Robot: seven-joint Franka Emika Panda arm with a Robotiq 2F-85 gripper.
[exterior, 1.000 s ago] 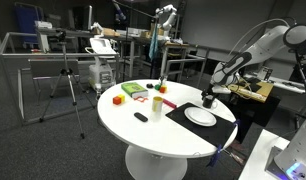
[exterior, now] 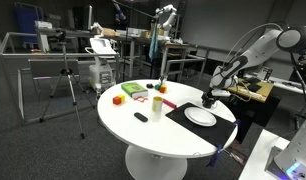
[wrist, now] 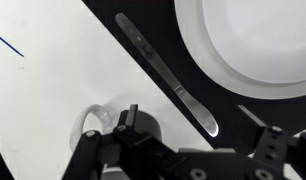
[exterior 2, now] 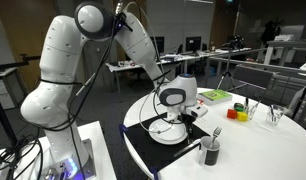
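Observation:
My gripper is open, its two fingers spread wide at the bottom of the wrist view with nothing gripped. A silver knife (wrist: 161, 68) lies slanting along the edge of the black mat (wrist: 98, 8), ahead of the gap between the fingers. On the mat sits a white plate (wrist: 208, 60), partly cut off at the top right. Exterior view 2 has the gripper (exterior 2: 189, 127) low over the table beside the plate (exterior 2: 169, 137). The arm hides part of the plate there.
Close to the left finger stands a dark-mouthed cup (wrist: 148, 125). A grey mug (exterior 2: 210, 151) holding a fork (exterior 2: 216, 133) stands at the near side. Colored blocks (exterior 2: 235, 113) and a green box (exterior: 134, 87) lie farther off. Open white table surrounds the mat.
The arm's wrist has come down in exterior view 1. The plate and mat look unmoved.

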